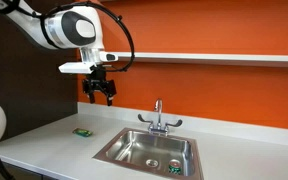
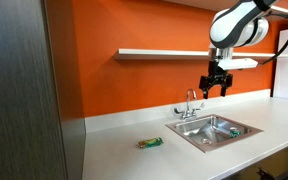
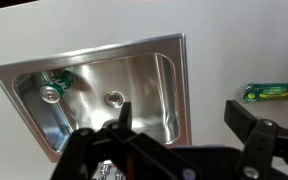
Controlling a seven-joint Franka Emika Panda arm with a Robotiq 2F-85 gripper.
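My gripper (image 1: 99,99) hangs high over the counter, pointing down; in the wrist view its fingers are spread wide with nothing between them, so it stands open. A green packet (image 3: 271,92) lies flat on the counter to one side of the sink, clear of the gripper. The same packet (image 2: 150,143) shows small in exterior view 2. Inside the steel sink (image 3: 186,85) a green can (image 3: 56,88) lies on its side in a corner, its silver end visible. Only a little of that can (image 1: 175,170) shows at the bottom of exterior view 1.
A faucet (image 1: 159,118) with two handles rises behind the sink. The white shelf (image 2: 164,53) runs along the orange wall behind the arm. Bare white counter (image 2: 109,155) surrounds the packet. A tall dark panel (image 2: 34,90) borders the counter's left side.
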